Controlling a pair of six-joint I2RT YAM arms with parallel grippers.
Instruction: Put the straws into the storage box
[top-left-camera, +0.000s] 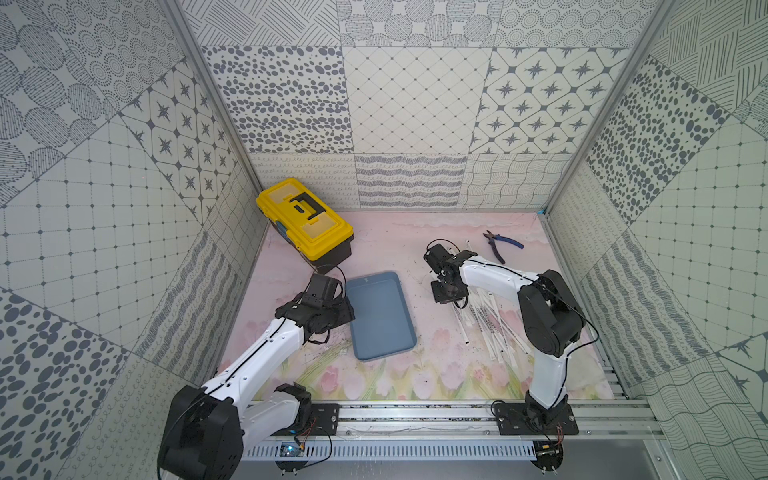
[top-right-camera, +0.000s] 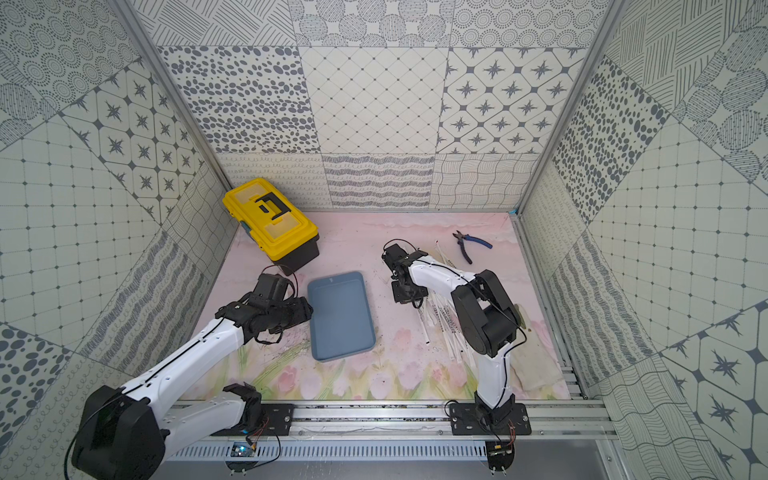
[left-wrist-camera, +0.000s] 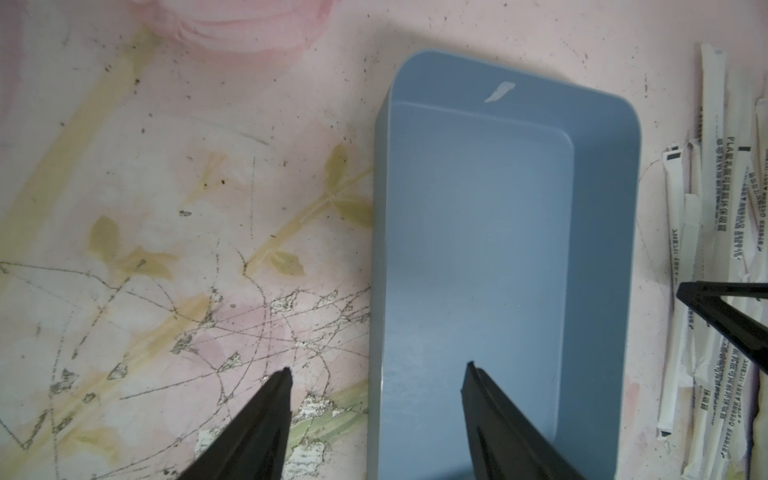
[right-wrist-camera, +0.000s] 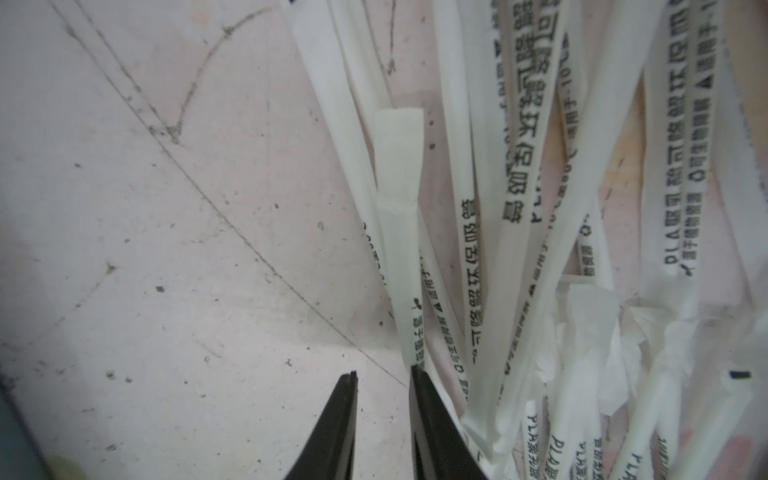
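Observation:
Paper-wrapped white straws (top-left-camera: 496, 332) lie in a loose pile on the right half of the table. Over the pile's left edge is my right gripper, its fingers parted. One straw (right-wrist-camera: 400, 216) runs down toward its right fingertip in the right wrist view; whether they touch I cannot tell. An empty blue-grey box (top-left-camera: 382, 316) stands in the middle of the table. By its left side hovers my left gripper, open, with nothing held; in its wrist view the box (left-wrist-camera: 480, 264) shows large between and beyond the fingers.
A yellow-lidded toolbox (top-left-camera: 304, 216) stands at the back left, closed. Blue-handled pliers (top-left-camera: 502, 244) lie at the back right. Beyond the straws at the right is a beige cloth (top-right-camera: 534, 360). Bare table lies between the box and the pile.

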